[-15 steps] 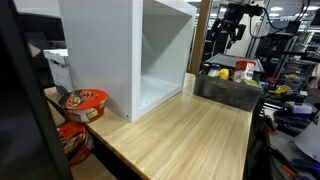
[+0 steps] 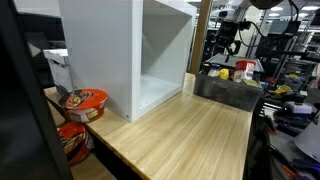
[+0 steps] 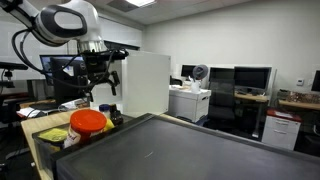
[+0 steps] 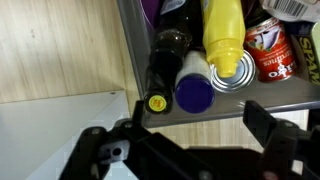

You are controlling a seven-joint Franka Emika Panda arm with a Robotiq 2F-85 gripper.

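My gripper hangs open over the near edge of a grey bin (image 2: 222, 92), with nothing between its fingers. In the wrist view, a purple-capped bottle (image 4: 194, 95) lies just ahead of the gap between the fingers. Beside it on the left is a dark bottle with a yellow tip (image 4: 157, 103). A yellow bottle (image 4: 223, 30), a red soup can (image 4: 272, 50), a round metal can top (image 4: 234, 68) and a Spam tin (image 4: 312, 48) fill the right part of the bin.
A white open cabinet (image 2: 108, 55) stands left of the bin on the wooden table (image 2: 185, 130). Red tubs (image 2: 82, 104) sit at the table's left end. Bare tabletop lies in front of the bin.
The arm has come down, so the gripper is lower above the bin. The bin and its contents look unchanged.
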